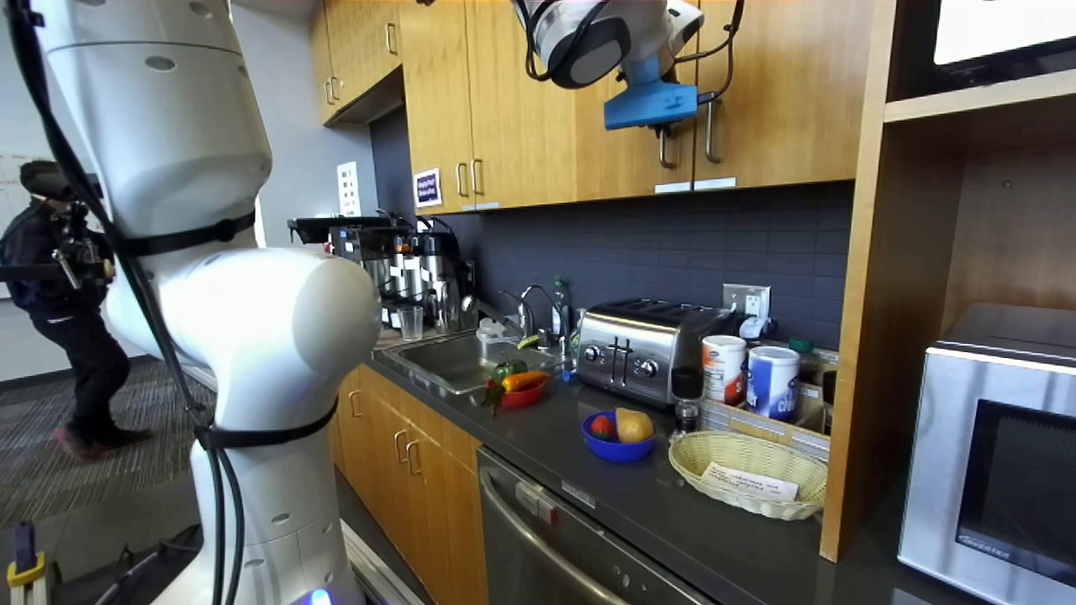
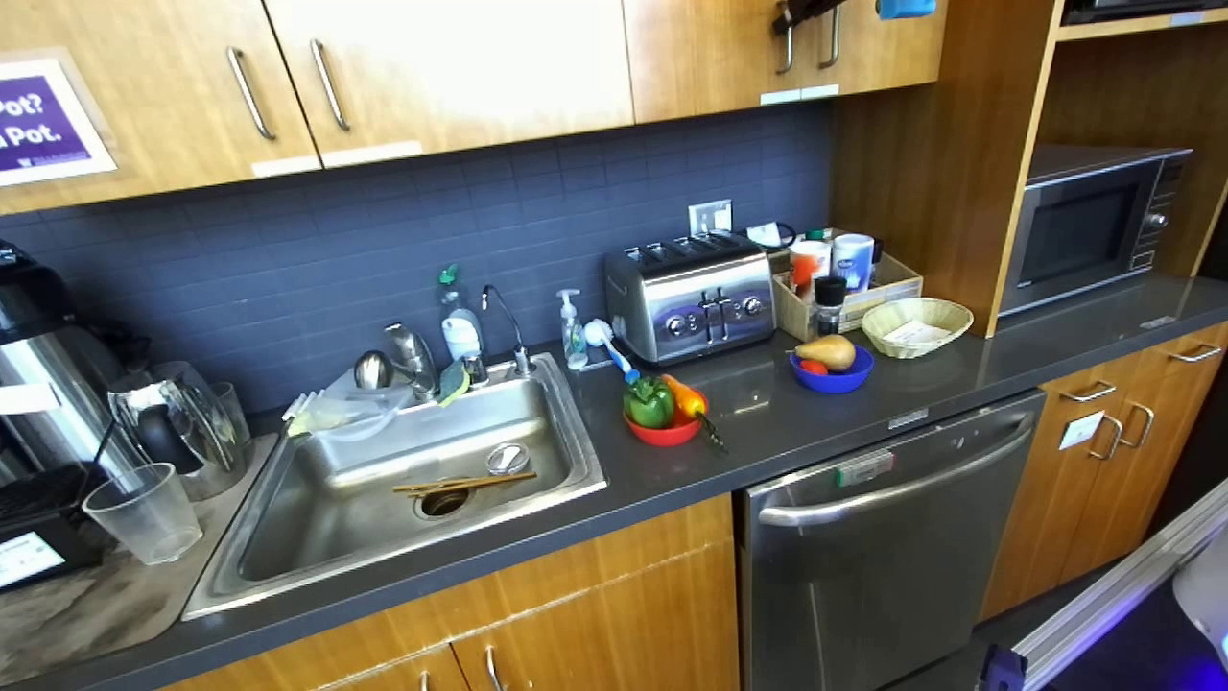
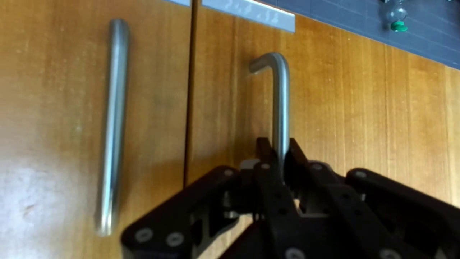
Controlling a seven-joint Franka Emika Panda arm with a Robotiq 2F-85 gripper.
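In the wrist view my black gripper is shut on a silver bar handle (image 3: 281, 101) of an upper cabinet door (image 3: 345, 108). The handle runs between both fingers, and its bent end shows clear of them. The door lies flush with its neighbour (image 3: 151, 99), a narrow seam between them; that neighbour's own handle (image 3: 114, 125) stands free to the left. From exterior view 1, the blue wrist mount (image 1: 651, 104) hangs in front of the handles and hides the fingers. In exterior view 2 only a dark piece of the gripper (image 2: 797, 13) and part of the blue wrist mount show at the top edge.
Below the cabinets, the counter (image 2: 737, 461) carries a toaster (image 2: 691, 301), a blue bowl (image 2: 832, 370), a red bowl (image 2: 664, 434) and a wicker basket (image 2: 967, 317). A sink (image 2: 271, 541) lies to the left. Open air separates the cabinets from the counter.
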